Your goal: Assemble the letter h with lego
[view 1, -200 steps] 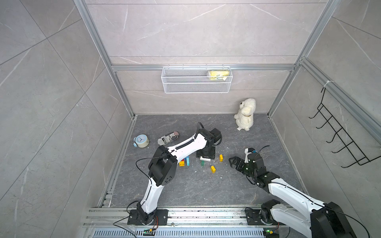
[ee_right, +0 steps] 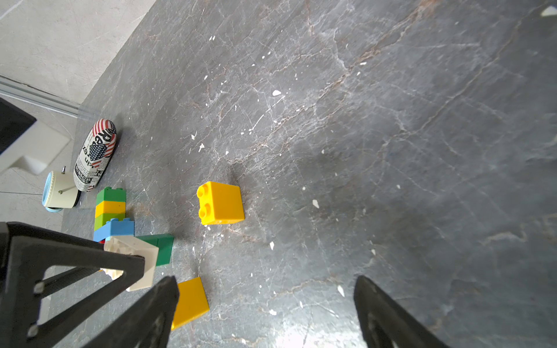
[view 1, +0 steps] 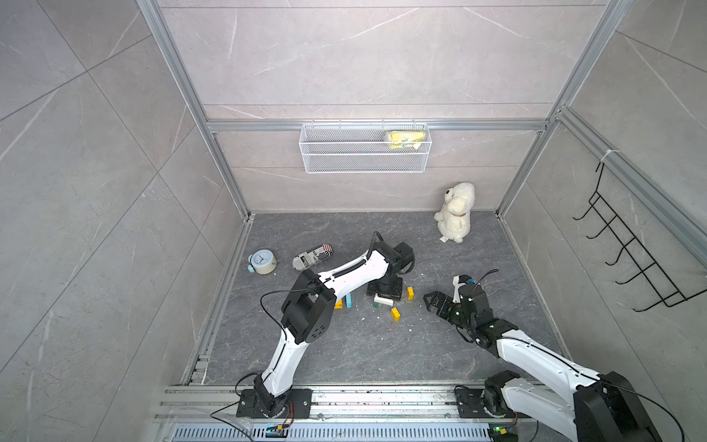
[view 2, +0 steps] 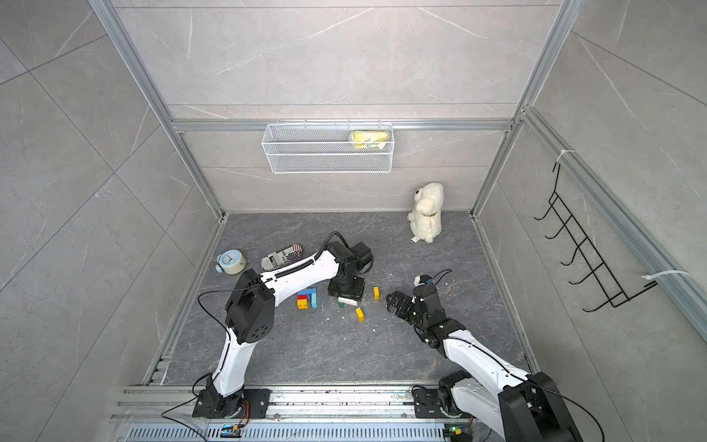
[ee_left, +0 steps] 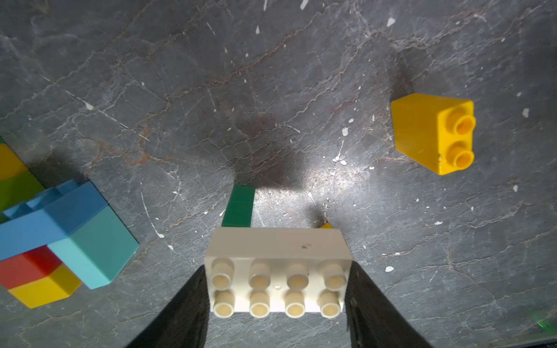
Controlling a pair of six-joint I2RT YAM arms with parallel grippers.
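A white brick [ee_left: 278, 255] sits between the fingers of my left gripper, just over a dark green brick [ee_left: 236, 206]; whether the fingers grip it fully is unclear. Yellow bricks stand to its right [ee_left: 432, 130] and in front [ee_right: 188, 298]. At left lie blue [ee_left: 69, 208], light blue [ee_left: 98, 249], red, yellow and green bricks, grouped together. My right gripper is open with nothing between its fingers, to the right of the bricks.
A clock [view 1: 261, 261] and printed pouch [view 1: 311, 257] lie at back left. A plush dog [view 1: 454, 212] sits at back right. A wire basket [view 1: 364, 158] hangs on the back wall. The floor's front is clear.
Over the last second my left arm has shifted slightly right and toward the front, the white brick with it. The right arm looks still.
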